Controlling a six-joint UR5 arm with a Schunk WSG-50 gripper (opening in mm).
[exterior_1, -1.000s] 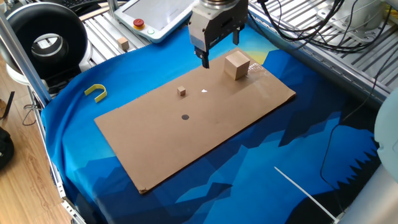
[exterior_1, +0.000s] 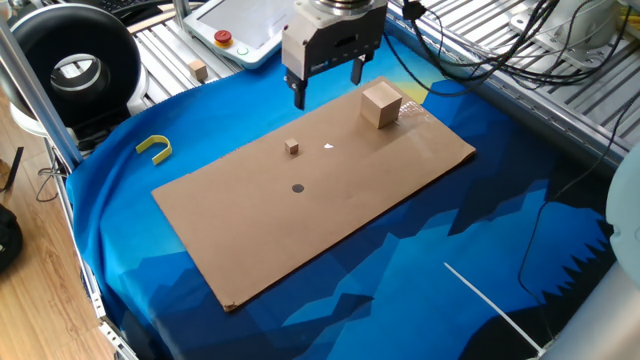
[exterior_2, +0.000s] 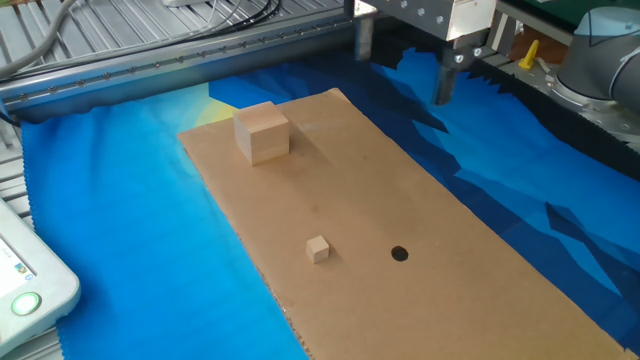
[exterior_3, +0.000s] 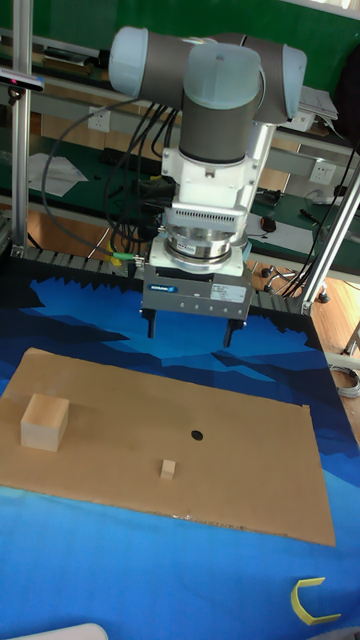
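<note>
High above the cardboard sheet hangs my gripper (exterior_1: 328, 86), its two dark fingers spread wide with only air between them. It is open and touches nothing. A large wooden block (exterior_1: 380, 106) stands on the cardboard (exterior_1: 250, 220) near one short end. Farther along lies a small wooden cube (exterior_1: 291, 146), also resting on the board, with a round black spot (exterior_1: 298, 188) a little apart from it. The second exterior view shows the large block (exterior_2: 262, 134) and the small cube (exterior_2: 318, 250) well separated. In the third exterior view the gripper (exterior_3: 189, 331) is higher than both blocks.
A yellow curved strip (exterior_1: 155, 150) lies on the blue cloth beside the cardboard. Another small wooden block (exterior_1: 198, 70) sits on the metal table near the teach pendant (exterior_1: 240, 30). Black cables (exterior_1: 470, 60) run along the far side. Most of the cardboard is clear.
In exterior view 1 my gripper has moved to the left and turned. The blocks and the cardboard have not moved.
</note>
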